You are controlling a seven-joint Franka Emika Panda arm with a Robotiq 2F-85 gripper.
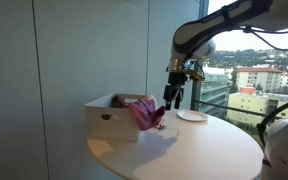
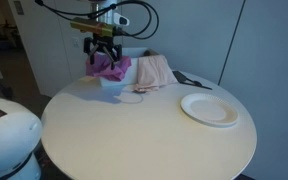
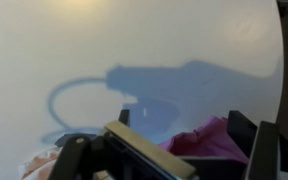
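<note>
In the first exterior view a white box (image 1: pixel 112 120) stands on the round table, a purple cloth (image 1: pixel 146 113) draped over its rim. My gripper (image 1: pixel 173 102) points down on the window side of that cloth. The second exterior view has it (image 2: pixel 102 52) in front of the box (image 2: pixel 112 92), overlapping the purple cloth (image 2: pixel 109 68); whether they touch I cannot tell. From the wrist, the open gripper shows at the bottom, its fingers wide apart, with some pale pink and purple cloth (image 3: pixel 206 138) in view near them.
A pale pink cloth (image 2: pixel 155 72) hangs over the box's other end. Black utensils (image 2: pixel 191 80) lie behind a white plate (image 2: pixel 210 110). A small item (image 2: pixel 139 91) rests before the box. The table's front (image 2: pixel 134 145) is clear.
</note>
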